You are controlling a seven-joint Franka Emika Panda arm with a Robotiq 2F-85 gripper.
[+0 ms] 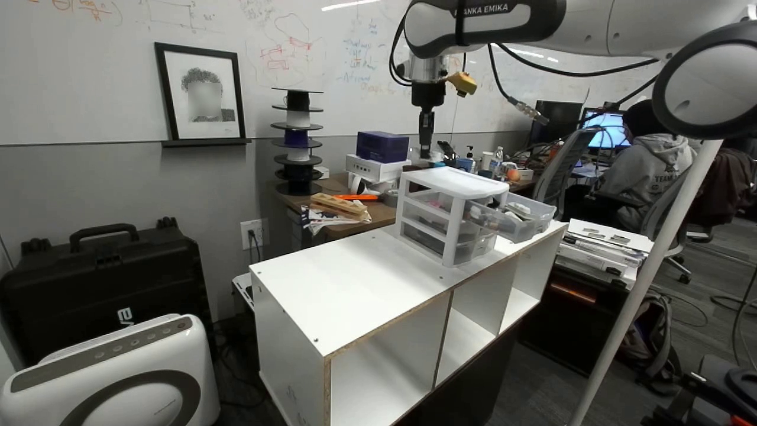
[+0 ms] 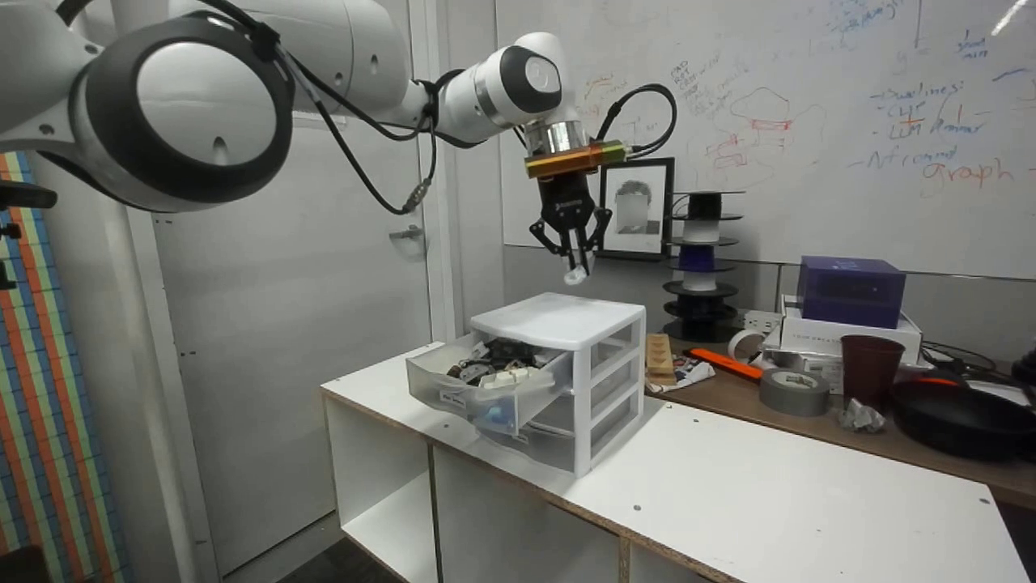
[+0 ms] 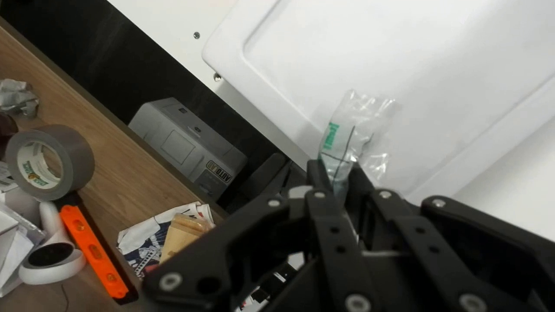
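Observation:
My gripper is shut on a small clear plastic bag (image 3: 359, 135) with green print, which sticks out past the fingertips. In exterior view 2 the gripper (image 2: 578, 267) points down above the white drawer unit (image 2: 558, 316), with the crumpled plastic bag (image 2: 577, 277) at its tips. A gap shows between the bag and the unit's top. The unit's top drawer (image 2: 466, 397) is pulled out and holds a jumble of small items. From exterior view 1 the gripper (image 1: 426, 152) appears above the unit's back edge; the bag is hard to make out there.
The drawer unit stands on a white shelf (image 1: 340, 284) whose near part is bare. On the wooden desk behind lie a roll of grey tape (image 2: 794, 390), an orange level (image 2: 723, 363), a dark red cup (image 2: 867, 369) and a black pan (image 2: 961, 418). A spool stack (image 2: 701, 262) rises nearby.

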